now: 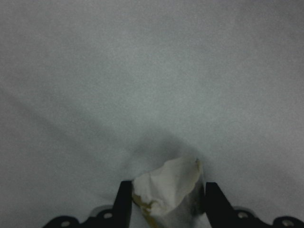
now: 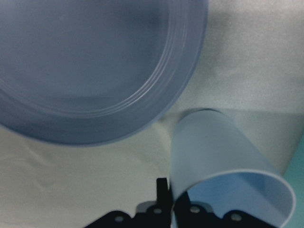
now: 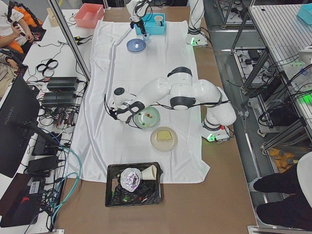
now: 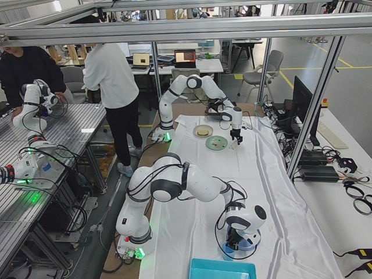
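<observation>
In the left wrist view, my left gripper is closing around a crumpled white scrap (image 1: 168, 178) with brownish edges, over white cloth. It is left of the green plate (image 3: 148, 112), which has small bits on it. My right gripper is shut on the rim of a light blue cup (image 2: 206, 147), which lies tilted or on its side beside the blue plate (image 2: 104, 128) in the right wrist view.
A beige plate with yellow food (image 3: 165, 137) lies near the green plate. A black lined bin (image 3: 156, 195) with rubbish sits at the near end; a blue basket (image 4: 222, 268) is by the right arm. My left arm reaches over the cloth's middle.
</observation>
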